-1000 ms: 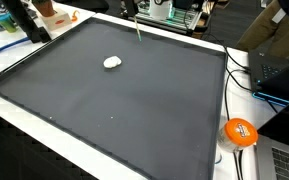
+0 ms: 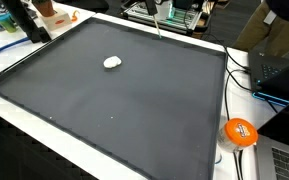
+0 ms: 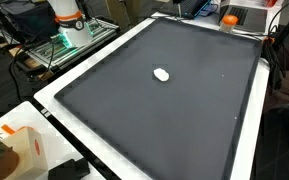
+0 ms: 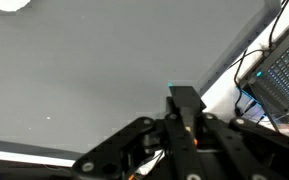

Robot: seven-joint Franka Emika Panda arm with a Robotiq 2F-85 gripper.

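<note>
My gripper is shut on a thin stick-like thing; its small teal tip (image 4: 170,86) shows beyond the dark fingers in the wrist view. In exterior view 1 the thin pale stick (image 2: 158,28) hangs down at the far edge of the dark board, and most of the gripper is cut off by the frame's top. How much of the stick sits inside the fingers is hidden. A small white rounded object (image 2: 112,62) lies on the board (image 2: 134,105), well apart from the gripper; exterior view 2 shows this white object (image 3: 161,74) too.
A container with an orange top (image 2: 238,134) stands beside the board, near a laptop (image 2: 284,160) and loose black cables. Toward the back left, a plant pot (image 2: 52,22) and other items crowd the table. Most of the board is bare.
In exterior view 1 the gripper and its thin stick have shifted to the right along the board's far edge. The white object has stayed where it was.
</note>
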